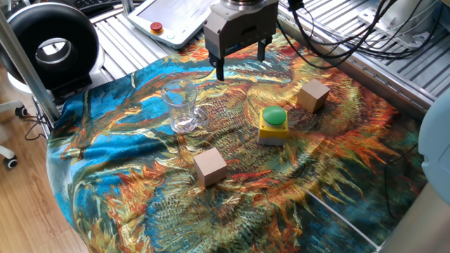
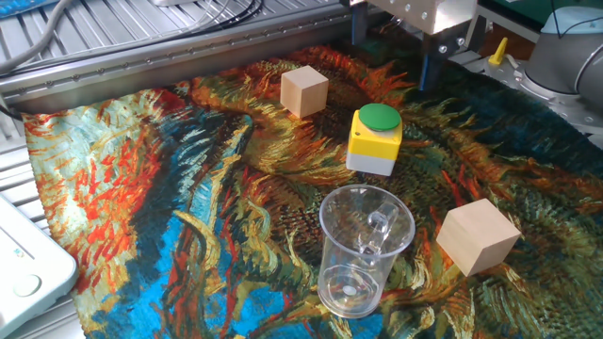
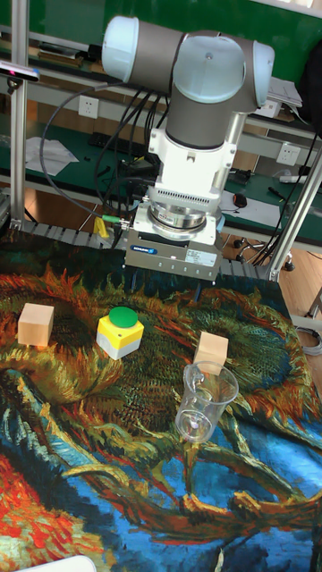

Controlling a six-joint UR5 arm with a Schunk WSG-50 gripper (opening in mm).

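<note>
My gripper hangs above the cloth with its two dark fingers well apart, open and with nothing between them. In exterior view 2 it shows at the top, behind the green-topped button box. A clear plastic cup with a handle stands upright on the cloth, apart from the gripper. One plain wooden cube lies in front of the cup and button in exterior view 1. Another wooden cube sits beyond the button to the right. The yellow-and-white button box stands between these cubes.
A patterned, brightly coloured cloth covers the table, with clear patches around the objects. A tablet-like controller with a red button lies behind the cloth. Loose black cables hang near the metal rail at the right.
</note>
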